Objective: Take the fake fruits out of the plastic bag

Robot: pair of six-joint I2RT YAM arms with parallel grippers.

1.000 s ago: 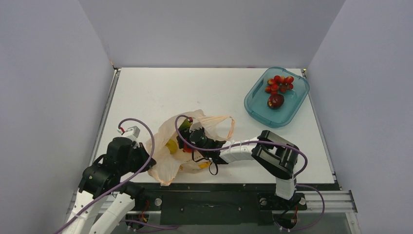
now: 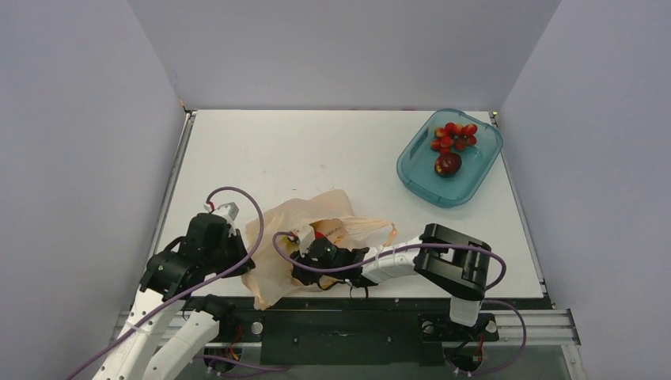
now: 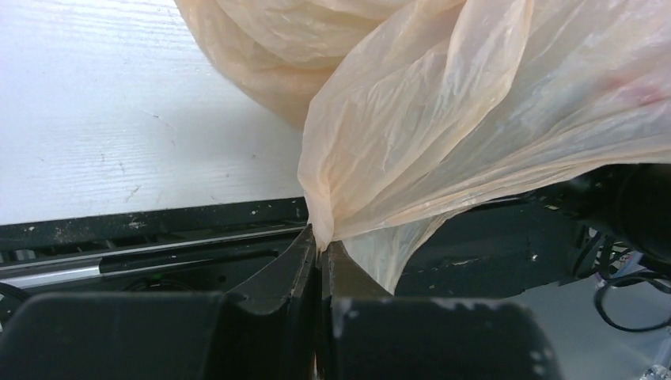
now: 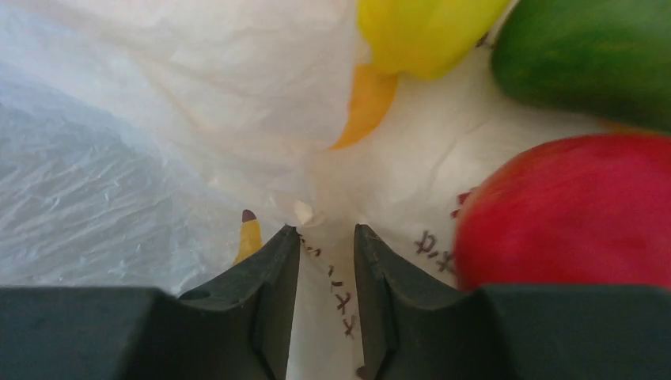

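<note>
The thin peach plastic bag point(image 2: 273, 273) lies at the front of the table. My left gripper is shut on a gathered edge of it. Inside the bag's opening is my right gripper, its fingers a narrow gap apart. Pale printed film shows in that gap; whether anything is pinched there is unclear. Around it in the right wrist view are a red fruit point(image 4: 570, 210) on the right, a dark green one point(image 4: 589, 63) at top right, and a yellow one point(image 4: 423, 32) at the top. A small yellow, brown-tipped piece point(image 4: 249, 239) is left of the fingers.
A teal bin point(image 2: 411, 170) at the back right holds a cluster of small red fruits point(image 2: 455, 136) and a dark red fruit point(image 2: 448, 164). The white tabletop point(image 2: 277, 150) behind the bag is bare. Below runs the dark front edge point(image 2: 372, 305).
My right gripper has come forward, deeper among the bag's folds, hiding most of the fruit from above. My left gripper has shifted slightly right and back, keeping the bag's edge.
</note>
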